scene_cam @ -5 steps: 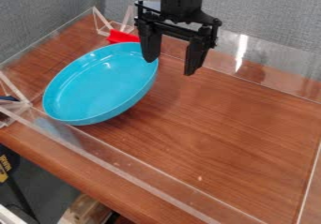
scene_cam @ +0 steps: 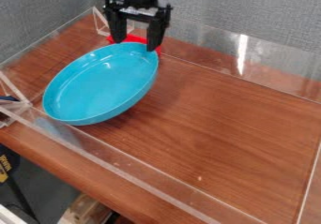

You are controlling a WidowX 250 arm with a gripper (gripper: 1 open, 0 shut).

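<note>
My black gripper (scene_cam: 135, 38) is at the top centre, above the back end of a blue oval tray (scene_cam: 98, 82) lying on the left part of the wooden table. Its two fingers stand apart, open. Just behind the tray and under the gripper lies a red object (scene_cam: 152, 56), partly hidden; whether the fingers touch it I cannot tell.
The wooden table top (scene_cam: 213, 143) is bare on the right and front. Clear plastic walls (scene_cam: 251, 61) edge it, with grey padded panels behind. A clear plastic corner brace sits at the left edge, with a dark object with a yellow label below it.
The gripper has moved left and back, from right of the tray's back end to over the red object. The tray has stayed in place.
</note>
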